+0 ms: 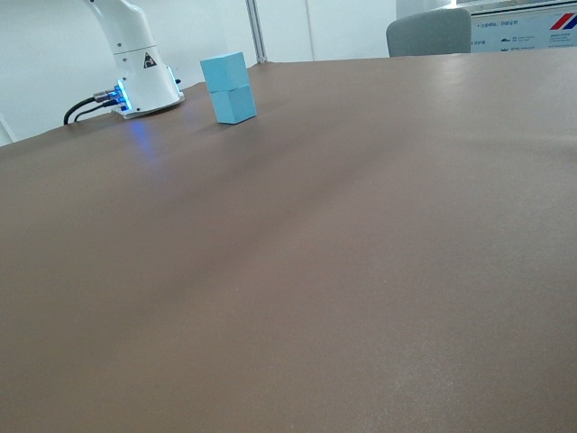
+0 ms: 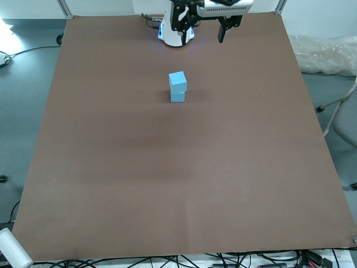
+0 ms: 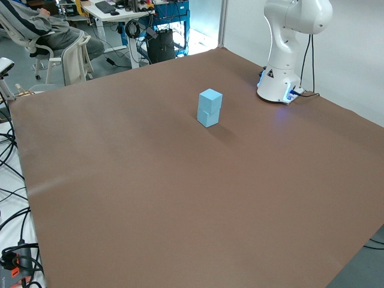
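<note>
Two light blue cubes (image 2: 178,84) stand stacked on the brown tabletop (image 2: 184,178), toward the back in the left view; the same stack (image 1: 229,88) shows in the top view, and in the right view the stack (image 3: 209,105) sits left of the arm's base. My black gripper (image 2: 202,34) is raised at the top of the left view, above the table near the white base, apart from the cubes, with its two fingers spread and nothing seen between them. It is out of frame in the other two views.
The white arm base (image 3: 276,83) with cables stands at the table's back edge. The rest of the tabletop is bare. A grey chair (image 2: 346,117) is beside the table, bundled cables lie along the near edge, and a seated person (image 3: 54,36) is beyond the table in the right view.
</note>
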